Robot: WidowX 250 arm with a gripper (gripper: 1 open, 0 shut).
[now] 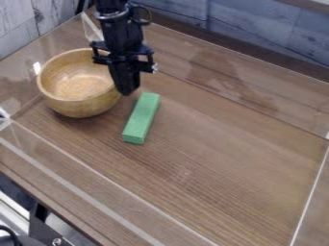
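My dark gripper (126, 69) hangs over the back right rim of a wooden bowl (80, 94), with its fingertips pointing down; it looks shut, and nothing shows between its fingers. A green rectangular block (141, 118) lies on the table to the right of the bowl, a little below the gripper. The bowl's inside looks empty, though the arm covers part of its back.
The wooden table (238, 163) is clear to the right and front of the block. A blue-grey wall edges the table at the back, and a pale one at the left. Dark cables lie at the lower left corner.
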